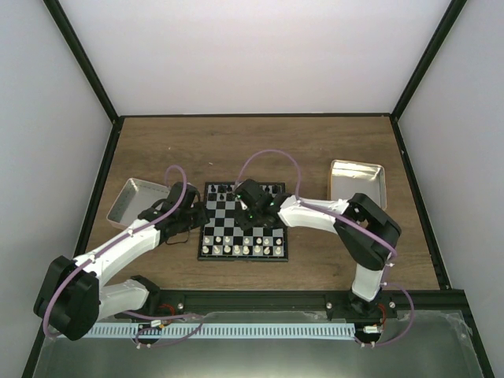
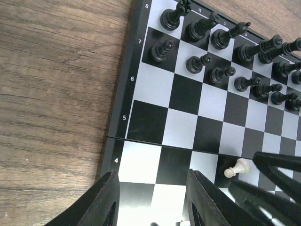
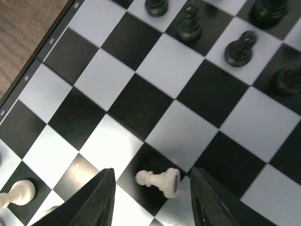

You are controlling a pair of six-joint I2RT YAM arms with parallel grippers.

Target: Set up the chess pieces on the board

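The chessboard (image 1: pixel 216 220) sits mid-table, black pieces (image 2: pixel 197 63) on its far rows and white ones (image 1: pixel 236 249) on its near rows. My left gripper is open over the board's left side, nothing between its fingers. A white pawn lies on its side on a dark middle square, also seen in the left wrist view (image 2: pixel 237 168). My right gripper hovers right at this pawn with fingers apart, the pawn showing between them; I cannot tell that it is gripped.
Metal trays stand left (image 1: pixel 134 201) and right (image 1: pixel 357 181) of the board. The back of the table is clear. The right gripper's fingers intrude at the right of the left wrist view, close to the left gripper.
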